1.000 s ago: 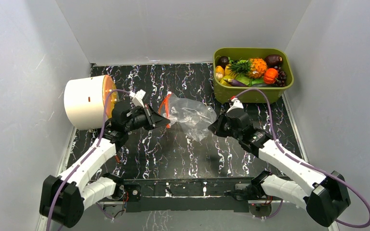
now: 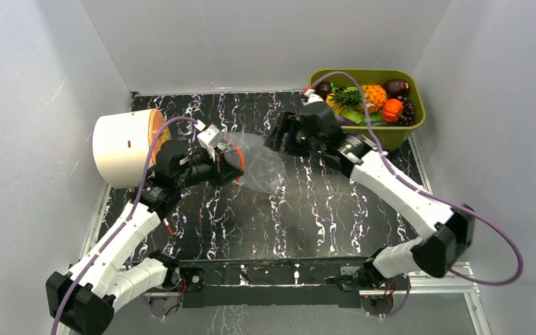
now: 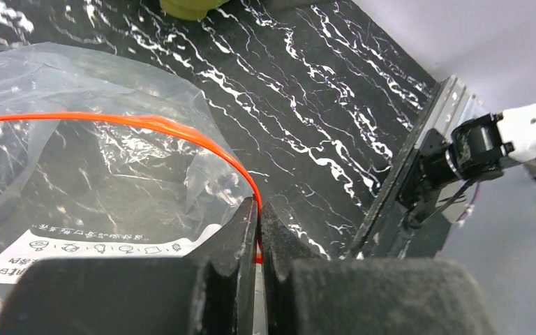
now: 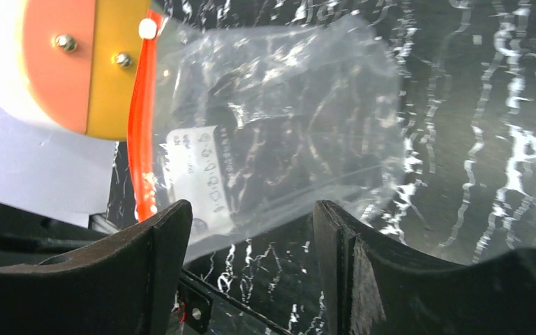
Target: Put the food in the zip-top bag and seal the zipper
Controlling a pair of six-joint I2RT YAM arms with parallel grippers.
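The clear zip top bag (image 2: 259, 166) with an orange zipper (image 3: 146, 120) hangs open-mouthed from my left gripper (image 2: 229, 170), whose fingers are shut on its rim near one side, as the left wrist view shows. The bag looks empty, with a white printed label (image 4: 199, 174). My right gripper (image 2: 279, 136) is raised above and right of the bag, fingers apart with nothing between them; in the right wrist view the bag lies below and beyond them.
A green bin (image 2: 405, 136) of toy fruit and vegetables sits at the back right. A white cylinder with orange face (image 2: 122, 149) stands at the left. The marble-patterned surface is clear in the middle and front.
My right gripper has moved up and toward the back-left, away from the bag, and has opened. The left arm shifted slightly, and the bag's shape changed.
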